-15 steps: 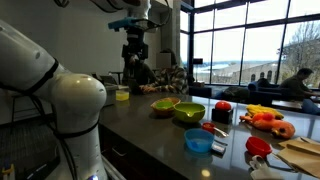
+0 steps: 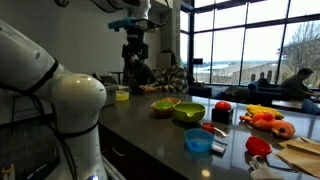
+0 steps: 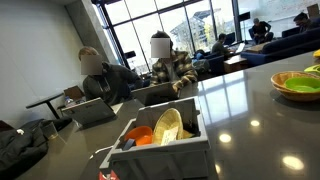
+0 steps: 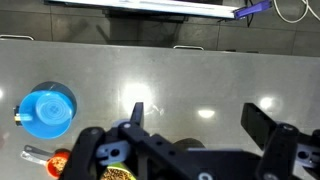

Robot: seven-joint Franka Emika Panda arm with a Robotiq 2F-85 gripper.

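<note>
High above the table, my gripper hangs with its black fingers (image 4: 132, 140) wide apart and nothing between them. Exterior view 1 shows the gripper (image 2: 134, 66) small and dark, well clear of the dishes. A blue bowl (image 2: 198, 140) sits on the near part of the table, and the wrist view has a blue bowl (image 4: 47, 110) at left. Behind it in exterior view 1 are a green bowl (image 2: 187, 113) and an orange-brown basket (image 2: 164, 105). A red bowl (image 2: 258, 146) stands to the right.
Orange, pumpkin-like items (image 2: 272, 124) and a paper bag (image 2: 300, 153) occupy the right side. A grey bin (image 3: 165, 158) holds an orange bowl and a basket. People sit behind laptops at the far side. Bare tabletop (image 4: 170, 80) lies beneath my gripper.
</note>
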